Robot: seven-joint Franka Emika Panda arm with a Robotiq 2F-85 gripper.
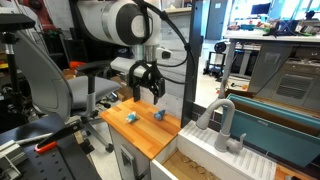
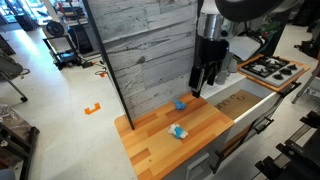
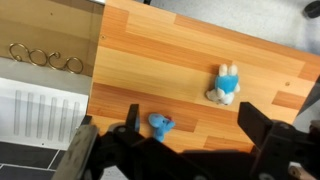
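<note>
My gripper (image 1: 143, 93) hangs above the wooden counter, its fingers spread apart with nothing between them. In the wrist view the open gripper frames the lower middle. A small white-and-blue toy (image 3: 223, 86) lies on the wood toward the right of that view; in exterior view 2 the same toy (image 2: 178, 131) lies near the counter's middle. A blue toy (image 3: 159, 124) shows between the fingers lower down, but it is on the counter well below them. Exterior view 1 shows this blue toy (image 1: 159, 114) closer to the wall.
An open drawer (image 1: 190, 166) with several metal rings (image 3: 45, 58) adjoins the counter. Beyond it are a white rack (image 1: 245, 161) and a grey faucet (image 1: 226, 118). A plank wall (image 2: 160, 62) stands behind. Bare wood (image 3: 140, 60) surrounds the toys.
</note>
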